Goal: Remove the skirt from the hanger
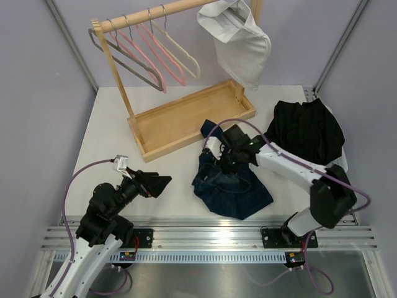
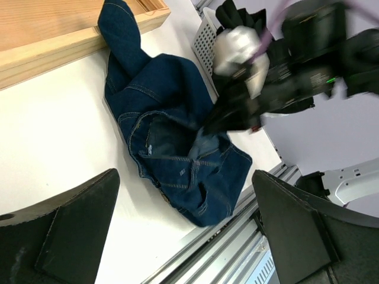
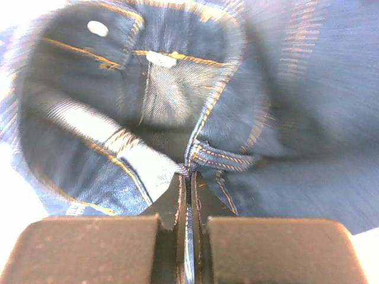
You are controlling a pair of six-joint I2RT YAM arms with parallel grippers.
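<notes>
A dark blue denim skirt (image 1: 232, 195) lies rumpled on the white table, its waist opening and inner label showing in the right wrist view. My right gripper is shut on a stitched fold of the denim (image 3: 204, 152) near that opening. The right arm is blurred in the top and left wrist views. Off to the left, my left gripper (image 1: 155, 184) stands open and empty, clear of the cloth. No hanger shows in or on the skirt; part of its inside is hidden.
Several empty hangers (image 1: 167, 59) and a white bag (image 1: 243, 53) hang from the wooden rack (image 1: 149, 146). Black cloth (image 1: 304, 130) covers a white basket at the right. Bare table (image 1: 108, 149) lies around the left gripper.
</notes>
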